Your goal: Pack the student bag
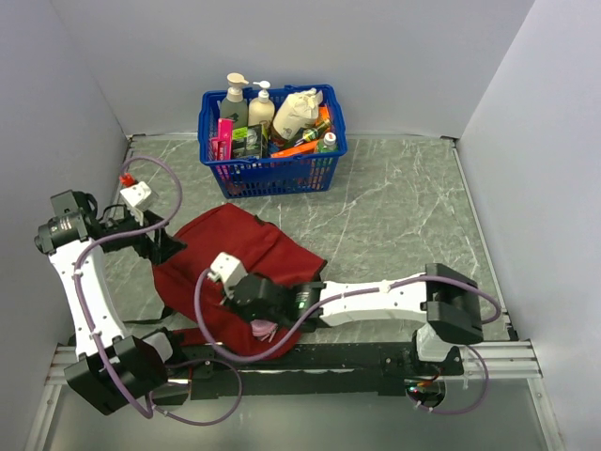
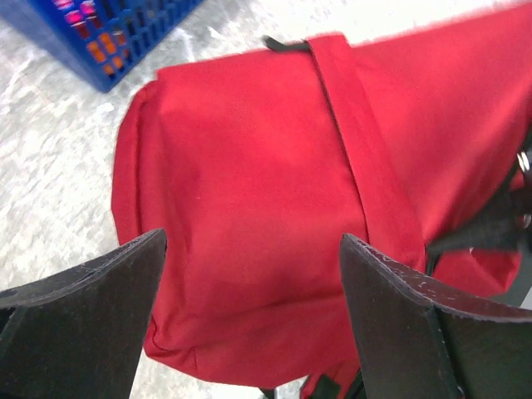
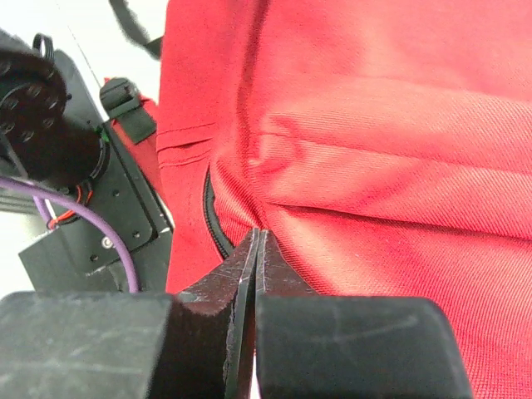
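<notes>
The red backpack [image 1: 216, 240] lies on the marbled floor, creased, with straps at its left. My left gripper [image 1: 161, 246] hangs open over its upper left; in the left wrist view the bag's panel [image 2: 241, 166] fills the space between and beyond the open fingers. My right gripper is shut, its tips at the bag fabric beside a black zipper [image 3: 212, 218]; I see nothing clearly between them. In the top view the right arm covers the bag's lower right.
A blue basket [image 1: 272, 178] packed with bottles, pouches and boxes stands at the back. The floor to the right is clear. Grey walls surround the area, and a black rail runs along the front.
</notes>
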